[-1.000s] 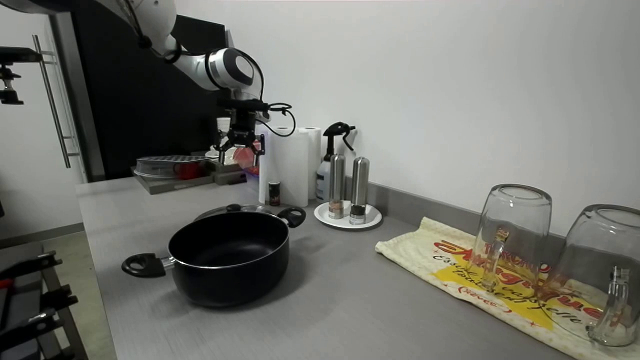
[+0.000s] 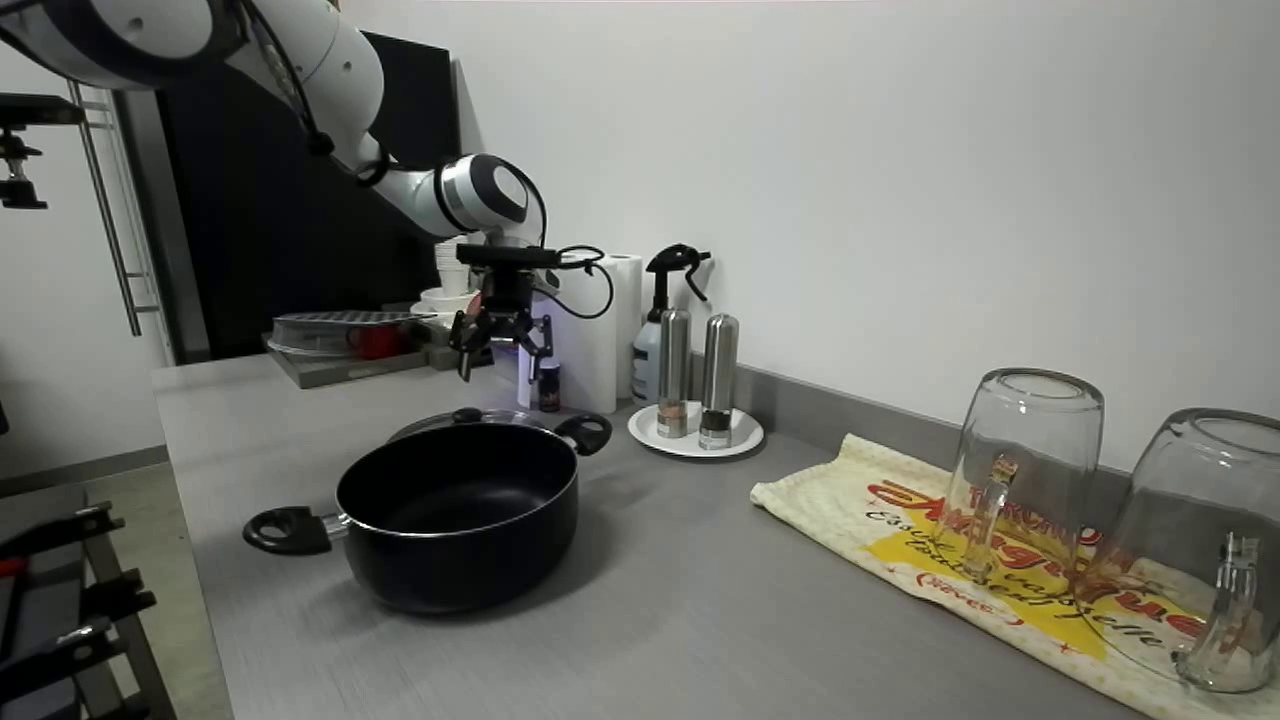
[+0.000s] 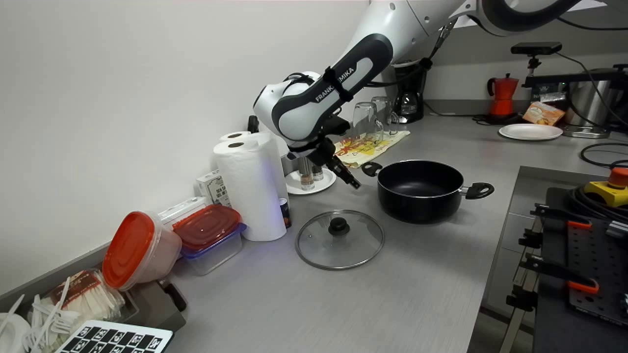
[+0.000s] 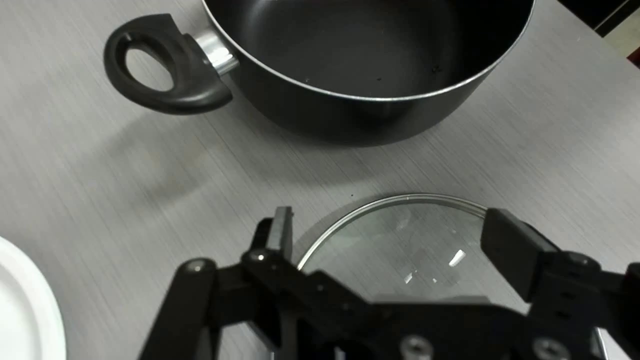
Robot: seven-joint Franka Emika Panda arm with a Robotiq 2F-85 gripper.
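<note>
A black two-handled pot [image 3: 419,203] stands uncovered on the grey counter, empty apart from a few specks. Beside it lies a round glass lid [image 3: 318,244] with a steel rim and a black knob [image 3: 338,226], flat on the counter. My gripper [image 2: 503,364] hangs in the air above the counter, behind the pot in exterior view 1. In the wrist view the gripper has its fingers wide apart, with only the lid's glass [image 4: 390,252] showing below and between them. The knob is hidden there by the gripper's body.
Paper towel rolls [image 3: 250,188] and a small dark jar [image 3: 285,212] stand near the lid. Two grinders [image 2: 717,382] rest on a white plate [image 2: 750,433] by the wall. Glass mugs [image 2: 1020,480] sit upside down on a cloth [image 2: 828,486]. The counter's front is clear.
My gripper has come lower and moved slightly right in exterior view 1, remaining open. The pot and the lid have not moved.
</note>
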